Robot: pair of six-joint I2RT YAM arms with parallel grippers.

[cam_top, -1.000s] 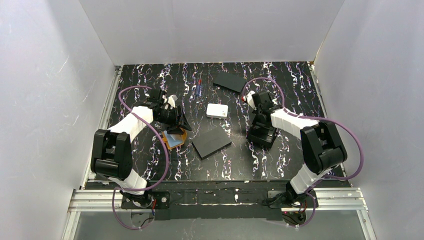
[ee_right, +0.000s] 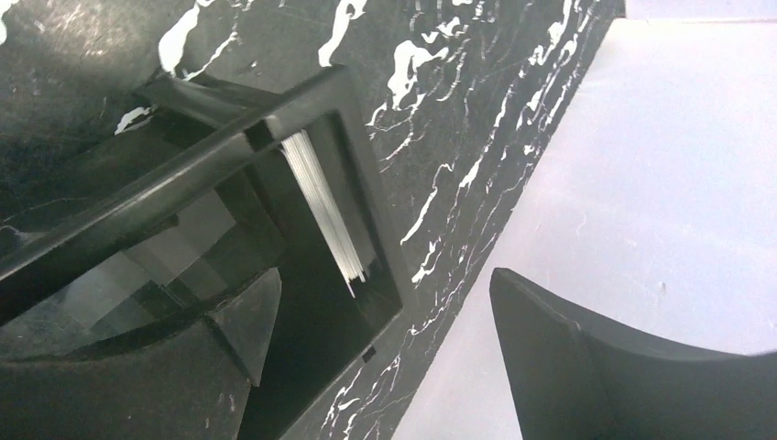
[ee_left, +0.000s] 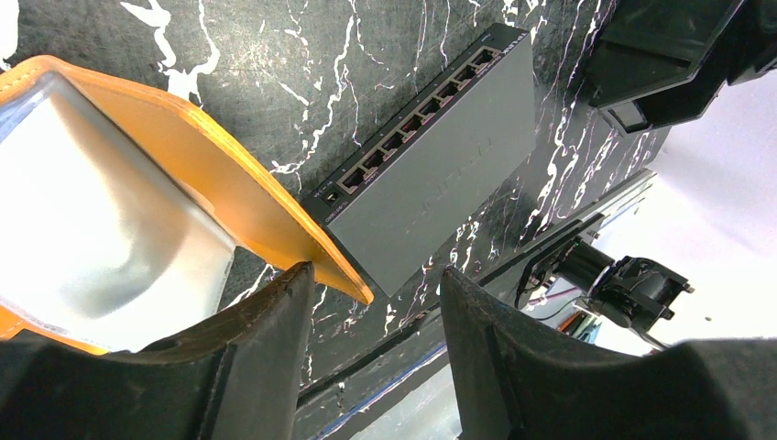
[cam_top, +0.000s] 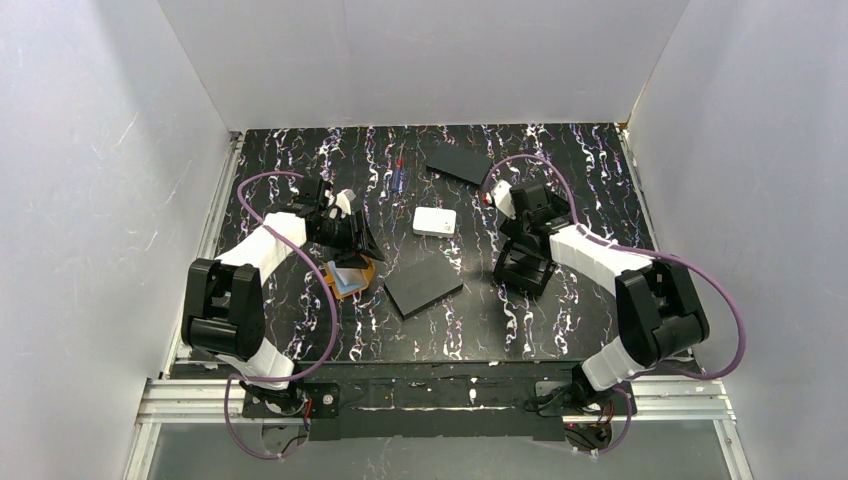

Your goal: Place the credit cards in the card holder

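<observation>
In the right wrist view, a black open-framed box (ee_right: 389, 266) holds a stack of thin white-edged pieces (ee_right: 321, 206) that look like cards. My right gripper is open over this box. Its left finger (ee_right: 252, 316) overlaps the box in view, and nothing is gripped. On the left side of the table is an orange-rimmed holder (ee_left: 206, 124) with a pale, shiny insert (ee_left: 101, 215). Part open, my left gripper hovers by that holder; one orange corner shows between its fingertips, with no grip visible. Which container is a card holder, I cannot tell.
A flat dark box (cam_top: 422, 284) with a row of slots along one edge lies mid-table. Behind it are a small white box (cam_top: 434, 222), a dark flat piece (cam_top: 459, 163) and a blue-red screwdriver-like tool (cam_top: 398, 178). The front centre is clear.
My right arm has shifted slightly to the right and toward the front, its gripper staying near the black box. The left arm looks still.
</observation>
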